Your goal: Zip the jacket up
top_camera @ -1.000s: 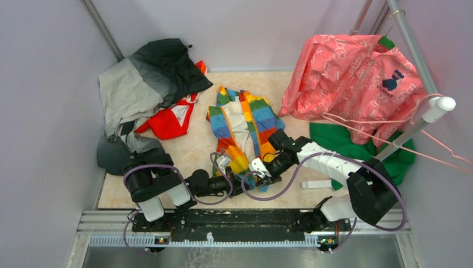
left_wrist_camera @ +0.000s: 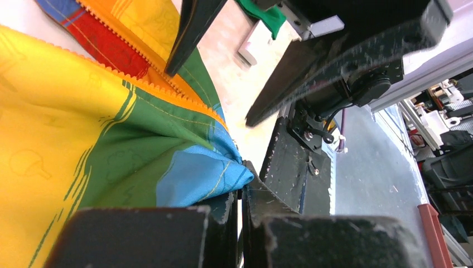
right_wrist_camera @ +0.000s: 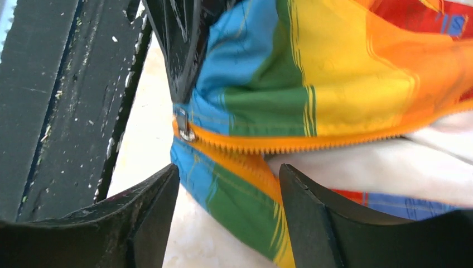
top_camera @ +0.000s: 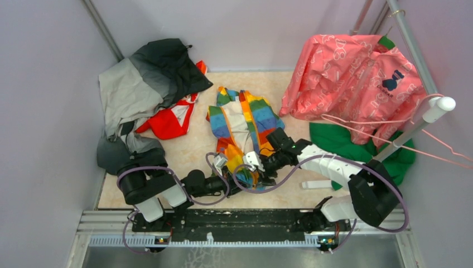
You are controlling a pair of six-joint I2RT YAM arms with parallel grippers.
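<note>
The rainbow jacket [top_camera: 223, 123] lies open on the table, its lower front hem bunched between both grippers. In the left wrist view my left gripper is shut at the blue hem corner [left_wrist_camera: 201, 173] of a front panel, holding that fabric by its edge. My right gripper stands open above it, over the orange zipper tape [left_wrist_camera: 145, 89]. In the right wrist view the metal zipper end piece [right_wrist_camera: 184, 128] sits at the blue corner beside the left gripper's fingertips; the right gripper's fingers frame the view below it, apart.
A grey and black pile of clothing [top_camera: 139, 84] lies at the left, a pink jacket [top_camera: 346, 78] and green cloth [top_camera: 323, 139] at the right, with a pole and hangers. Bare table shows around the rainbow jacket. The table's front edge is close below the grippers.
Both grippers have shifted slightly to the left along the jacket's hem, the right one also toward the back. The rest of the scene is unchanged.
</note>
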